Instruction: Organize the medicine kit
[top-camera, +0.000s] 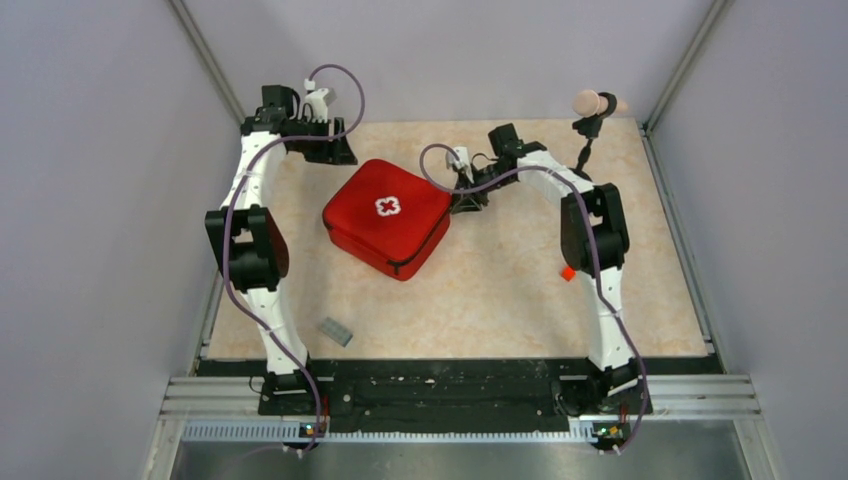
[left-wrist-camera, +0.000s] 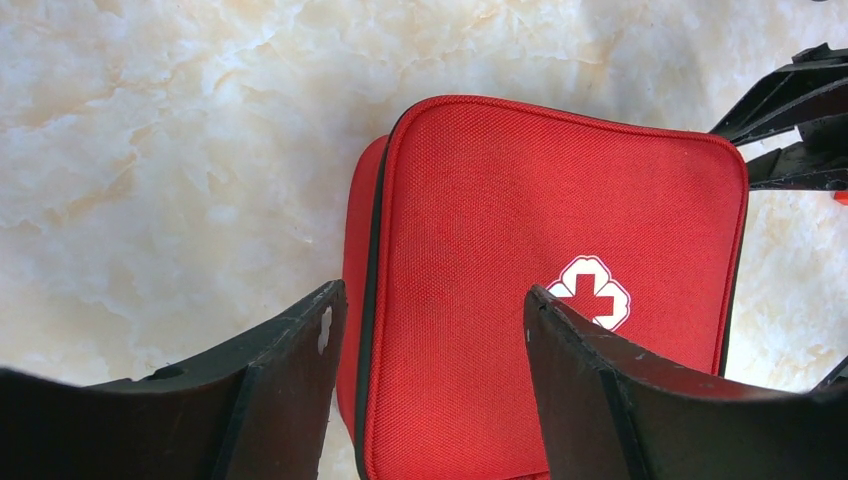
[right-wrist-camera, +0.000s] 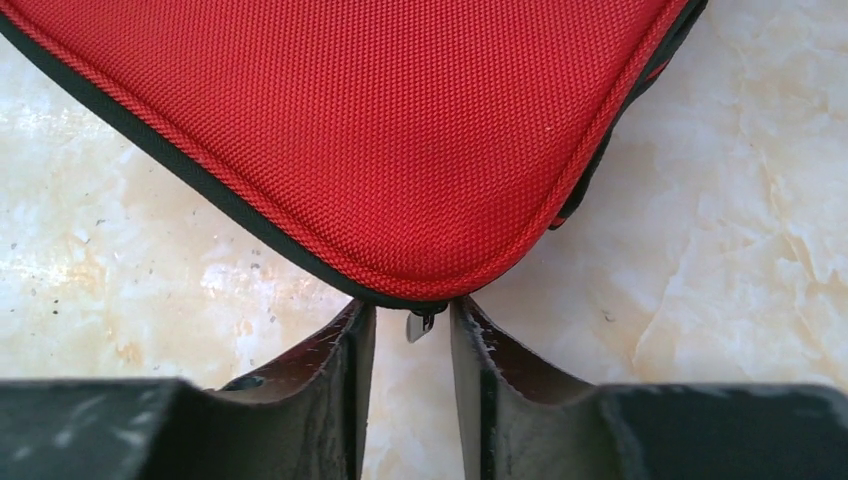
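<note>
A red medicine kit (top-camera: 378, 222) with a white cross emblem lies closed on the table, tilted in the top view. My right gripper is at the kit's right corner, its fingers part open on either side of a small metal zipper pull (right-wrist-camera: 418, 326) that hangs from the dark edge. A gap still shows between those fingers. In its own wrist view, my left gripper stands open, nothing between its fingers. From above, the left gripper (top-camera: 348, 156) is beyond the kit's far left edge.
A grey blister pack (top-camera: 336, 331) lies near the front left. On the right, a small red object (top-camera: 568, 273) is partly covered by the right arm. A stand with a round pinkish top (top-camera: 590, 103) rises at the back right. Front middle table is free.
</note>
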